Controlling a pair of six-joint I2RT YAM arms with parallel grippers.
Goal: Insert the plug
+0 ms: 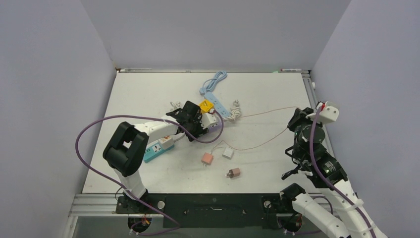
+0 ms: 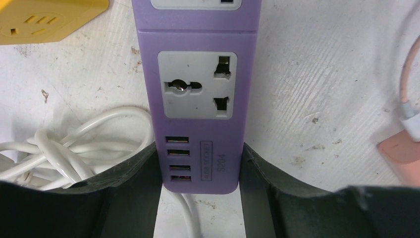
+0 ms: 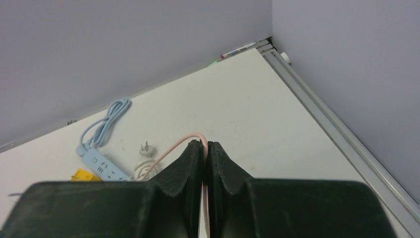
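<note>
My left gripper is shut on the USB end of a purple power strip (image 2: 198, 39), whose socket face and USB ports show in the left wrist view. My right gripper is shut on a thin pink cable (image 3: 181, 141), raised at the right of the table. In the top view that cable runs down to the area of a pink charger (image 1: 207, 159) and a white charger (image 1: 228, 152). A brown plug (image 1: 233, 173) lies near the front edge.
A light blue strip (image 1: 215, 103), a yellow adapter (image 1: 205, 105) and coiled white cord (image 1: 234, 113) lie behind the purple strip. A teal strip (image 1: 152, 153) is at front left. The table's back right (image 1: 272, 87) is clear.
</note>
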